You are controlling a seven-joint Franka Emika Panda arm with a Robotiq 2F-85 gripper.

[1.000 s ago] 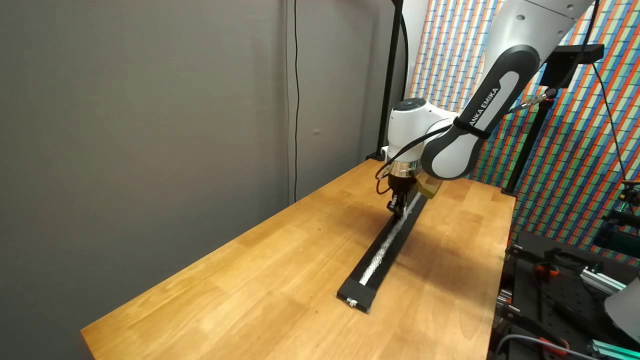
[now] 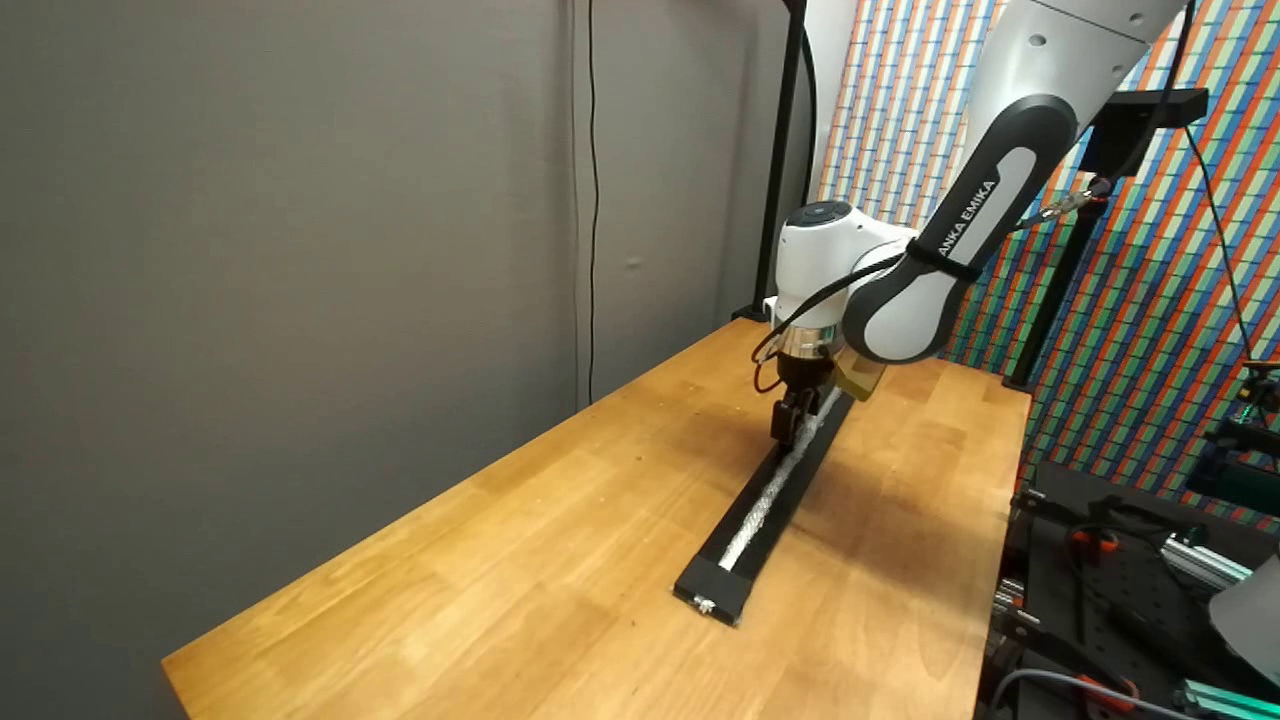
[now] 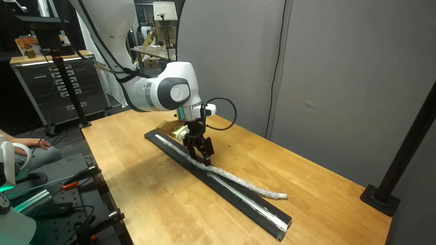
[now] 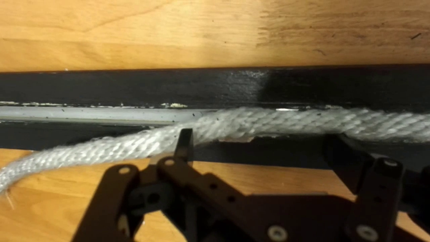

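A white braided rope (image 4: 282,121) runs along the pale groove of a long black channel (image 4: 121,86). In the wrist view its right part follows the groove, while the left part slants out over the channel's black side and onto the table. Exterior view 2 shows that loose rope end (image 3: 278,195) on the wall side, beside an empty stretch of groove (image 3: 249,202). My gripper is open and low over the channel, its fingers spread along the rope's length. The left fingertip (image 4: 185,139) overlaps the rope's near edge; whether it touches cannot be told.
A yellowish block-like part (image 3: 170,127) shows behind the gripper near the channel's far end. The wooden table (image 2: 504,552) is otherwise clear on both sides of the channel. A grey wall (image 2: 360,240) borders one long side, and a black post (image 3: 388,179) stands at a corner.
My gripper has come down a little toward the channel, compared with a second ago. The channel and the visible rope look unmoved in exterior view 1.
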